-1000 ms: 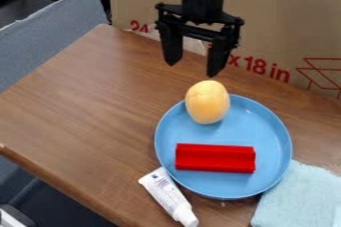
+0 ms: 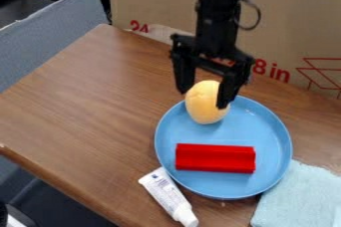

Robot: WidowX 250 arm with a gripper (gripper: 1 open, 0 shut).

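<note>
My black gripper hangs open over the back of a blue plate, its fingers lowered around a yellow, egg-shaped object that rests on the plate's rear part. Whether the fingers touch it is unclear. A red block lies across the front of the plate.
A white tube lies at the plate's front left, and a pale blue cloth at the front right. Cardboard stands behind the table. The wooden table is clear on the left.
The gripper has come down from above the plate to the yellow object. The objects on the table look unmoved.
</note>
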